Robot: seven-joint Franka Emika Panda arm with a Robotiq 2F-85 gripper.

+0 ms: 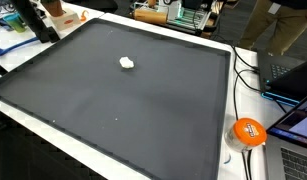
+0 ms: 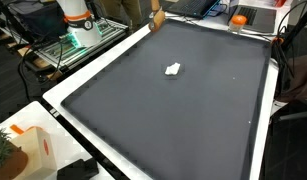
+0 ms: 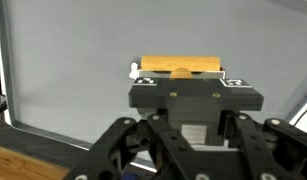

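Observation:
A wooden piece with a wide, straight bar shows beyond my gripper in the wrist view. My gripper is shut on the narrow orange-brown part behind that bar. At the top edge of exterior view 1 the wooden piece hangs by the board's far edge, and the gripper is cut off by the frame. Exterior view 2 shows the wooden piece at the top edge too. A small white object lies on the dark grey board; in the wrist view the white object is partly hidden.
An orange-topped tub stands right of the board, near laptops and cables. Boxes and other items crowd the far left corner. Most of the board is bare.

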